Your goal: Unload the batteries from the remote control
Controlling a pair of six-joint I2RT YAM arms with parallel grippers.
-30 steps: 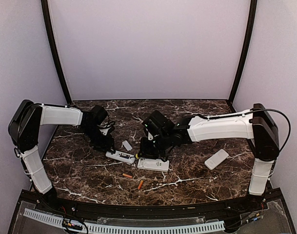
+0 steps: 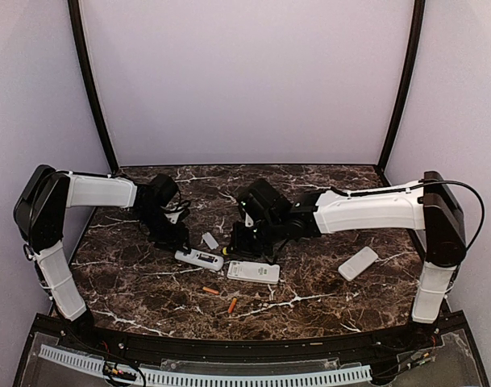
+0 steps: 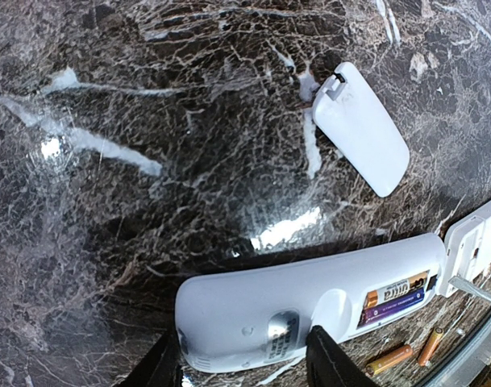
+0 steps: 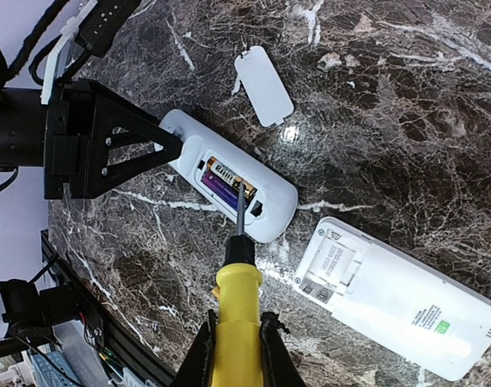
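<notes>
A small white remote (image 3: 253,306) lies with its battery bay open, two batteries (image 4: 221,185) inside. My left gripper is shut on the remote's end. My right gripper is shut on a yellow-handled screwdriver (image 4: 237,298); in the right wrist view its thin tip reaches over the batteries in the bay. Whether the tip touches them I cannot tell. A white battery cover (image 3: 359,129) lies apart, behind the remote.
A larger white remote (image 4: 390,298) lies to the right, another white piece (image 2: 358,263) farther right. Loose orange batteries (image 3: 390,359) lie in front. The back of the table is clear.
My right gripper and wrist have shifted up very slightly in the top view. The left arm and the remote look unchanged.
</notes>
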